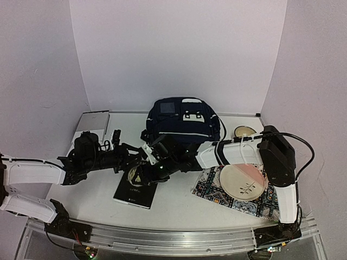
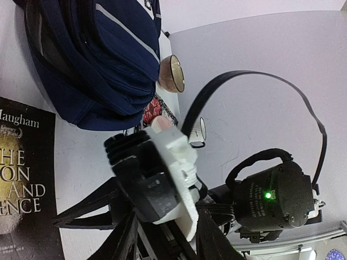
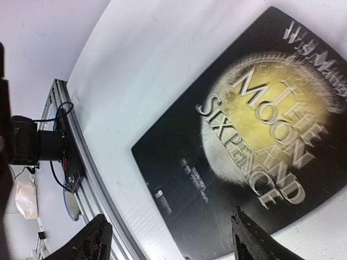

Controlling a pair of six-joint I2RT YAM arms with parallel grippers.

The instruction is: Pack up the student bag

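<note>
A black book with a yellow moon on its cover lies flat on the table; the grippers hide its upper part in the top view. The right wrist view shows the book closely, its title slightly blurred. My right gripper hangs over it, fingers wide apart and nothing between them. Close beside it is my left gripper, its fingers apart; the right gripper's body appears behind their gap in the left wrist view. Behind the book stands the navy backpack, upright.
A closed silver laptop lies at the back left. At right, a patterned mat bears a round plate, with a bowl behind. The two arms meet closely over the book, leaving little room between them.
</note>
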